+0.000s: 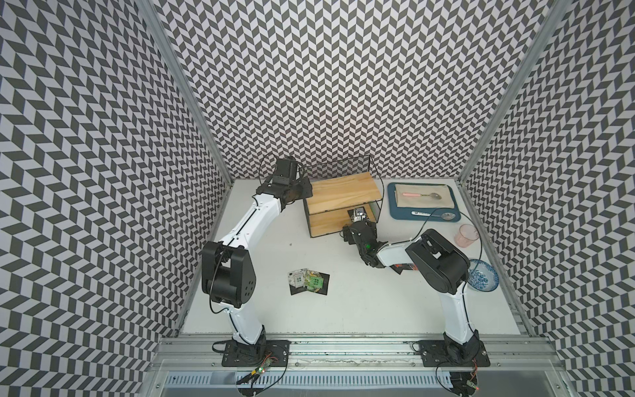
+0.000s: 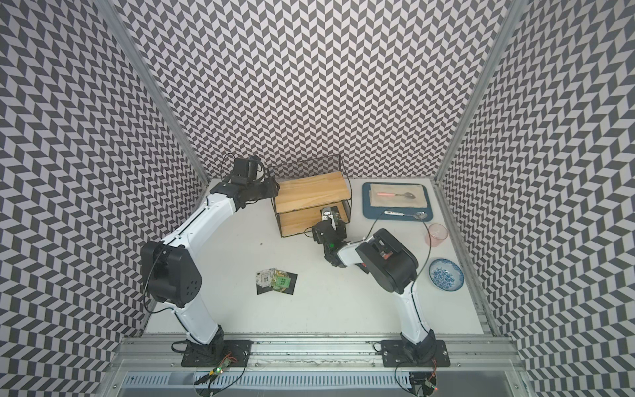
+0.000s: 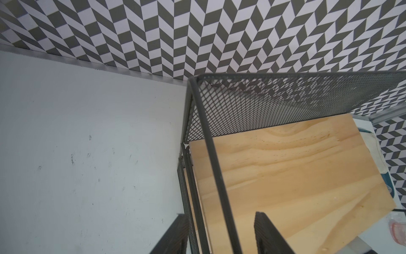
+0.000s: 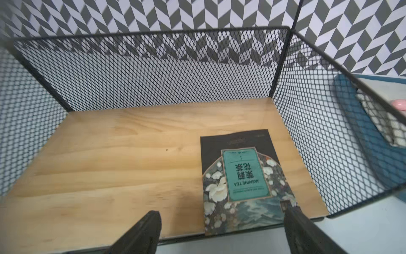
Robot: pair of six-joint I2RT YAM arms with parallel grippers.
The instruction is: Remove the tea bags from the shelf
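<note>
The two-tier shelf (image 1: 340, 185) of wood and black mesh stands at the back. In the right wrist view a dark jasmine tea bag (image 4: 245, 190) lies on the lower board (image 4: 131, 156), toward its right. My right gripper is open at the front edge, facing that bag, nothing between its fingers. My left gripper is open at the shelf's top left, its fingers either side of the frame's bar in that view; whether they touch it I cannot tell. Other tea bags (image 2: 276, 281) lie in a pile on the table, front left of the shelf.
A blue tray (image 1: 423, 210) with cloth and spoons stands right of the shelf. A pink cup (image 2: 436, 235) and a patterned dish (image 2: 446, 274) are at the right side. The table's left part is largely clear.
</note>
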